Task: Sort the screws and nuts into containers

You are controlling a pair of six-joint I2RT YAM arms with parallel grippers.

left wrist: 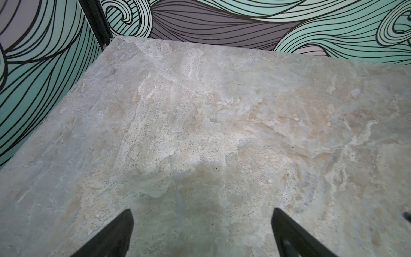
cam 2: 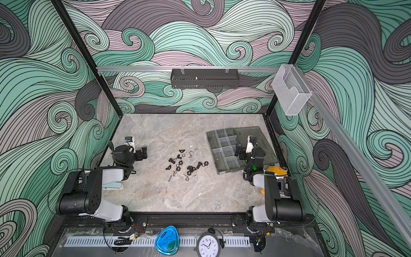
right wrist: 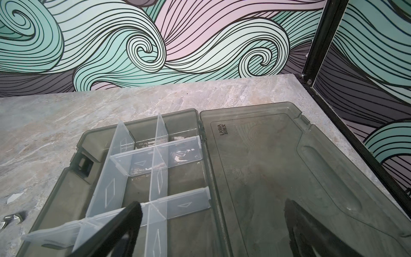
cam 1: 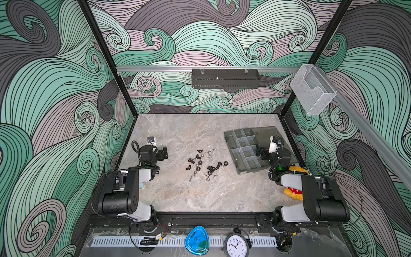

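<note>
A loose pile of black and silver screws and nuts (cam 1: 198, 163) (cam 2: 189, 168) lies mid-table. To its right sits a grey divided organiser (cam 1: 241, 152) (right wrist: 179, 171) with its lid laid open; the compartments in view look empty. My left gripper (cam 1: 163, 153) hovers over bare tabletop left of the pile, fingers apart with nothing between them. My right gripper (cam 1: 262, 153) is open above the organiser, nothing between its fingers.
A yellow object with red (cam 1: 293, 192) lies behind the right arm. A pale object (cam 2: 112, 186) is by the left arm. The table's back and front middle (cam 1: 205, 197) are clear.
</note>
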